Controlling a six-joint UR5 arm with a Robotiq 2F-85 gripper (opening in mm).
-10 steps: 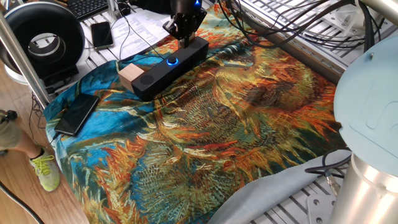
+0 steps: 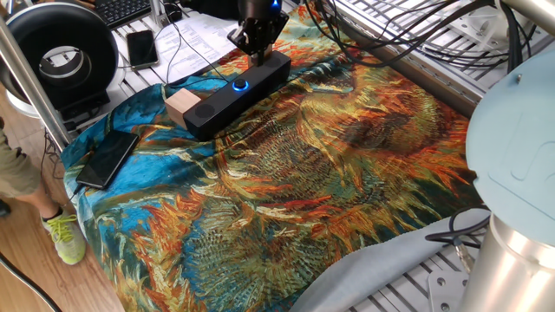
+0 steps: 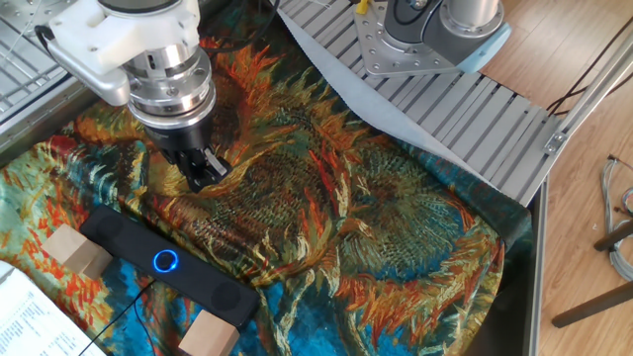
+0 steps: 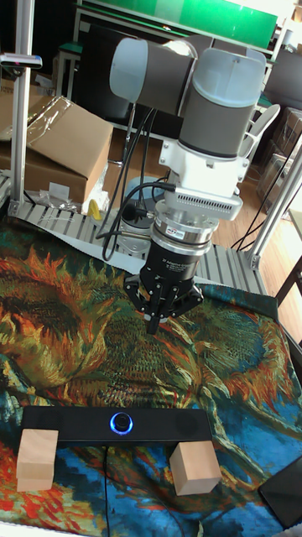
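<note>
A long black speaker bar with a glowing blue ring lies across the patterned cloth. In exterior view 3 its ends are by two wooden blocks, the left block and the right block, both on the near side. My gripper points down over the cloth, behind the bar and apart from it. Its fingertips are together and nothing shows between them. From exterior view 1, the gripper overlaps the bar's far end, and only one wooden block is visible.
A black phone lies at the cloth's edge. Papers and another phone sit beyond the bar. A thin cable runs from the bar. The sunflower-patterned cloth is wrinkled but otherwise clear across its middle.
The arm, bar and block look unmoved in exterior view 1. Only the person at the left edge has shifted slightly.
</note>
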